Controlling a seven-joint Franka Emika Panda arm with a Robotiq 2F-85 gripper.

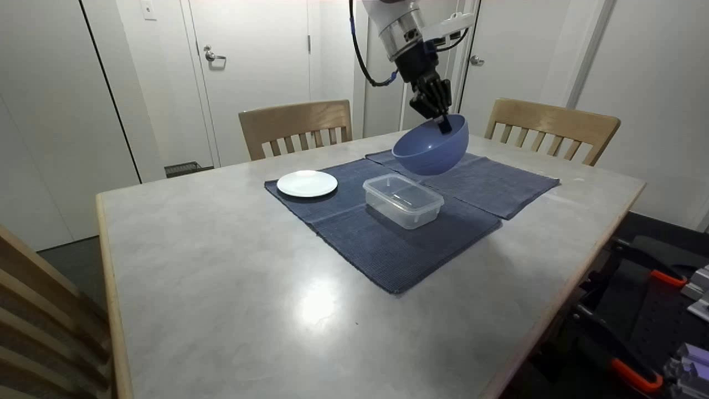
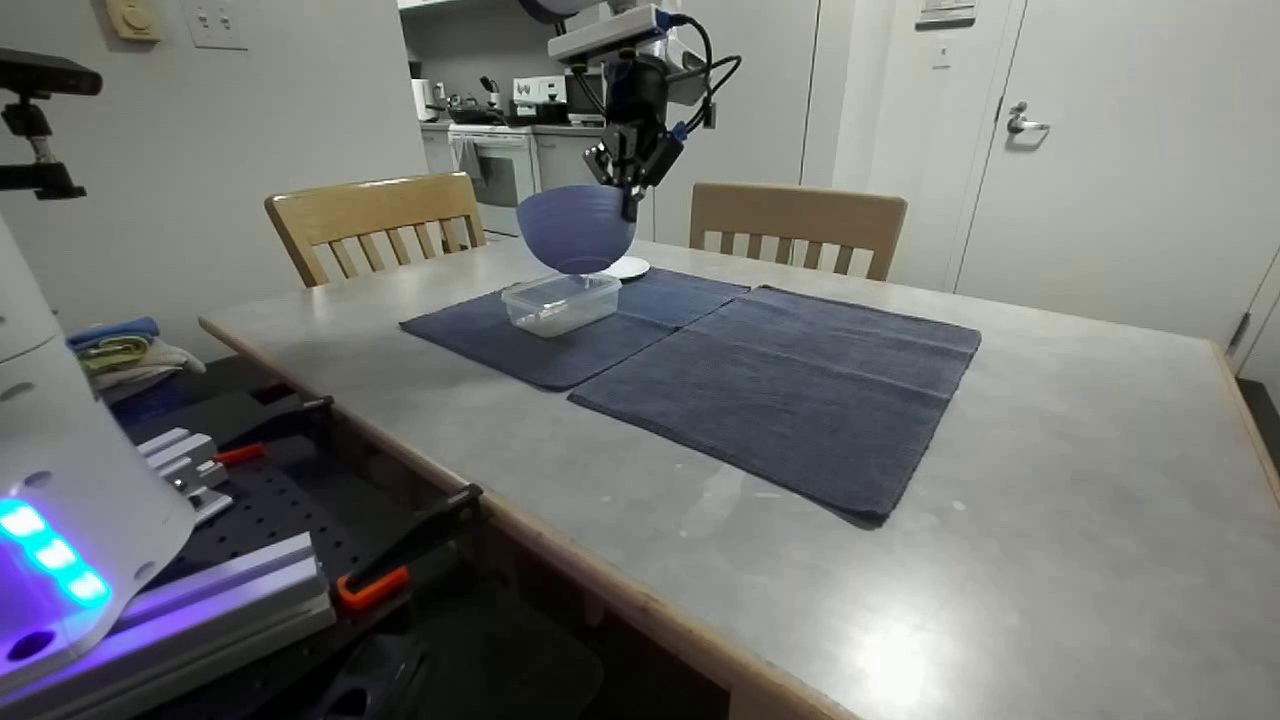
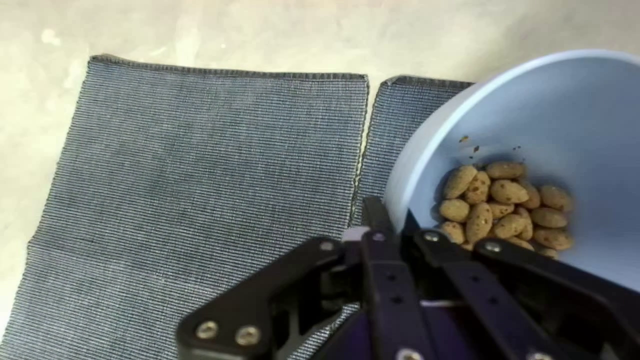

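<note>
My gripper is shut on the rim of a blue bowl (image 1: pixel 432 154), one finger inside the wall and one outside. The bowl hangs above the table, tilted toward the clear plastic container (image 1: pixel 404 203); in exterior view 1 its low side faces left. Several brown, speckled nut-like pieces (image 3: pixel 508 192) lie in the bowl in the wrist view, partly covered by the fingers. The container stands on a dark blue placemat, and no pieces show in it. Left of the container in exterior view 1, a white plate (image 1: pixel 307 183) lies on the same mat.
A second blue placemat (image 2: pixel 786 390) lies bare beside the first. The grey table (image 1: pixel 219 266) is clear around the mats. Wooden chairs (image 1: pixel 299 127) stand along its far side, and clamps with orange handles (image 2: pixel 372 588) sit at one edge.
</note>
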